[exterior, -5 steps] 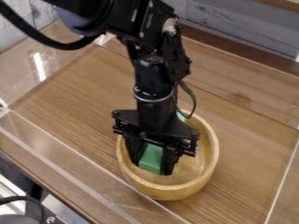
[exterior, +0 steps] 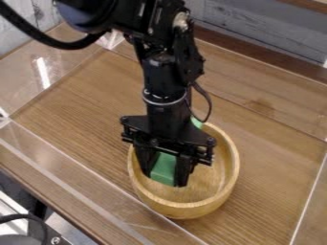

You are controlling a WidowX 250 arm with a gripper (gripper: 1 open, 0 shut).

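My black gripper [exterior: 165, 159] reaches down into a round tan wooden bowl [exterior: 205, 199] in the lower middle of the view, shut on a green object [exterior: 163, 172] inside it. Part of the green object also shows behind the gripper, at the bowl's back; its full shape is hidden by the gripper.
The bowl rests on a wooden table [exterior: 262, 115], bare to the left and right of it. Pale boards edge the table at the back. A dark cable lies at the lower left corner.
My gripper has shifted very slightly upward since a second ago, still on the green object. The bowl looks unmoved.
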